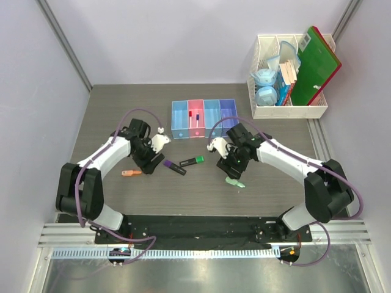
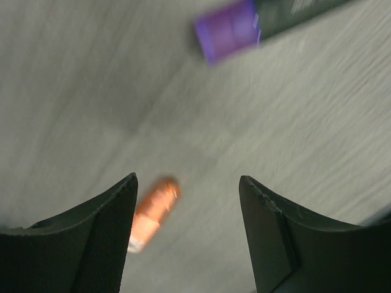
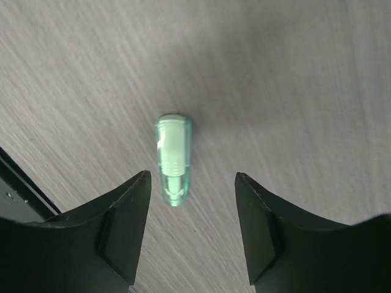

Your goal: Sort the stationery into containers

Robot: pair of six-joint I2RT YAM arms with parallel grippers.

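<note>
Over the table's left part my left gripper (image 1: 153, 167) is open and empty. An orange piece (image 2: 153, 217) lies past its left finger, and a dark marker with a purple cap (image 2: 227, 29) lies farther ahead. Crossing close by is a dark marker with a green cap (image 1: 192, 161). My right gripper, open and empty, hangs above a pale green translucent piece (image 3: 174, 155) that lies flat on the table, nearer the left finger. The sorting box (image 1: 196, 133) has blue, pink, blue and dark blue compartments; the pink one holds slim red and dark sticks (image 1: 197, 119).
A white wire rack (image 1: 287, 112) at the back right holds books, blue containers (image 1: 265, 96) and a leaning green board (image 1: 316, 67). Bare tabletop (image 1: 189, 198) lies between the arms toward the front edge.
</note>
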